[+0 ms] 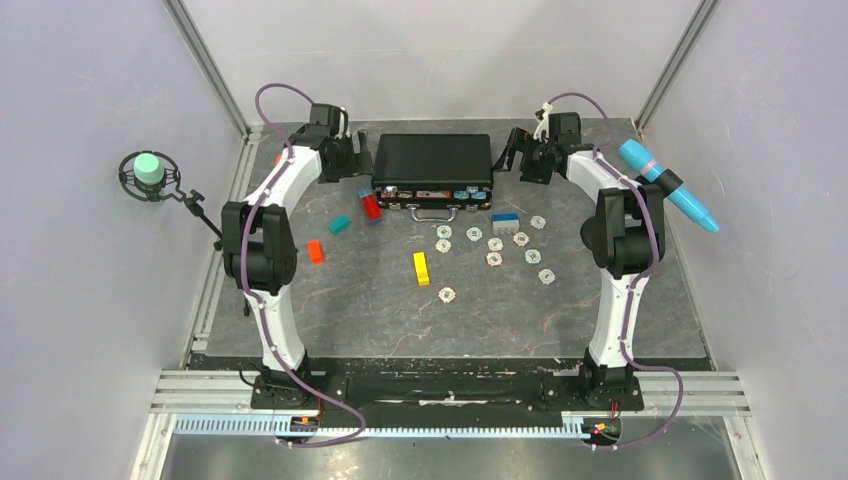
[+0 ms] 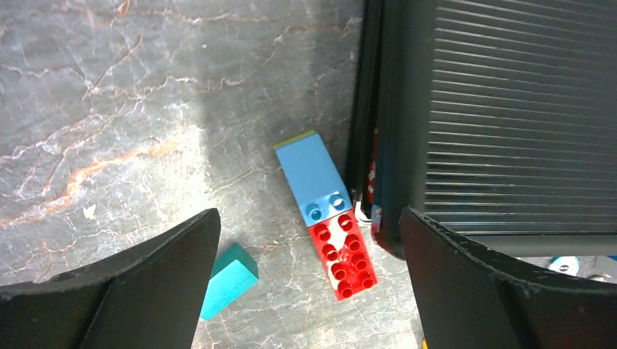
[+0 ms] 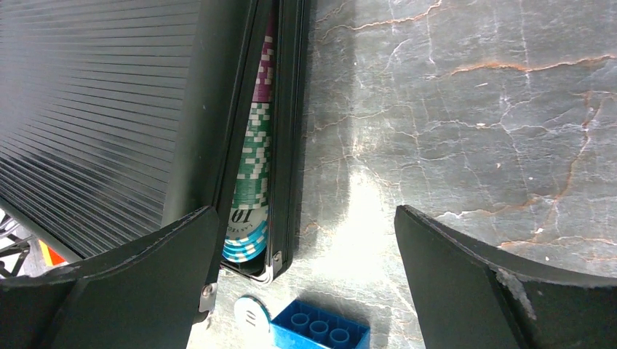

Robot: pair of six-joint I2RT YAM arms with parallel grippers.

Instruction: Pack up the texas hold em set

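Note:
The black case lies at the back centre, its lid slightly raised along the front, with chips showing in the gap. In the right wrist view, stacked green chips show under the lid. Several loose chips are scattered in front of the case. My left gripper stands open by the case's left side, the lid beside its right finger. On the other side, my right gripper is open near the case's right edge. Neither has anything gripped between its fingers.
A red and blue brick pair lies close to the case's front left corner. Teal, orange and yellow blocks lie around the front. A blue and grey brick sits front right. The near table is otherwise clear.

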